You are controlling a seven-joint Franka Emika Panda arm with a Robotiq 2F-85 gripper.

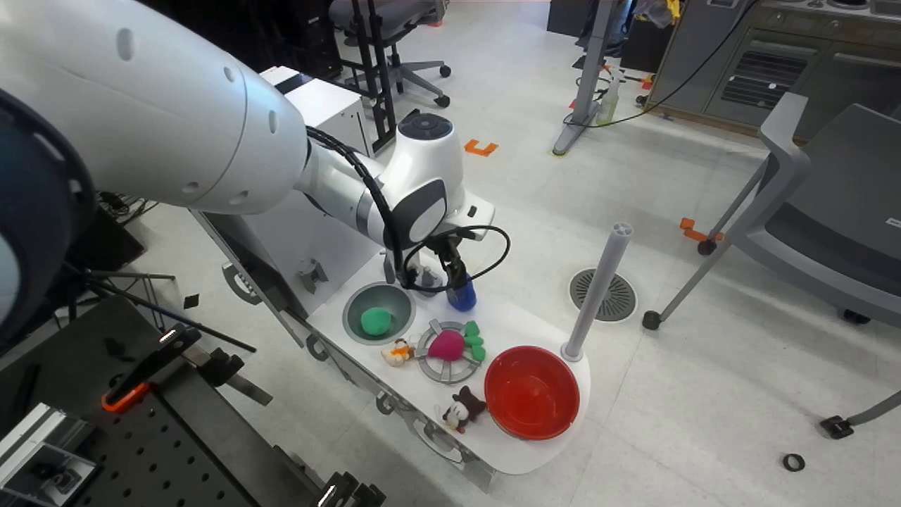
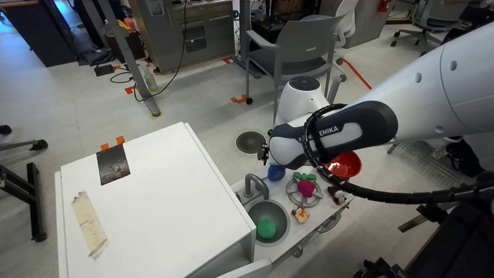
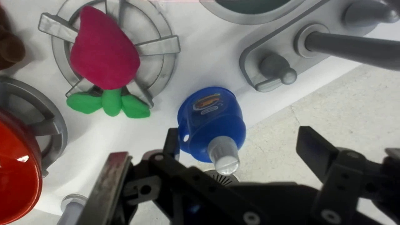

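A blue bottle with a clear cap stands on the white counter near its back edge. In the wrist view my gripper is open, one finger close to the bottle's left side and the other well off to its right over the floor. Nothing is held. Exterior view 1 has the gripper just above the bottle, partly covering it; whether they touch cannot be told. The second exterior view shows the bottle below the arm's hand.
A pink plush with green leaves lies on a burner. A red bowl, small plush toys and a sink holding a green item are nearby. The faucet rises close to the bottle.
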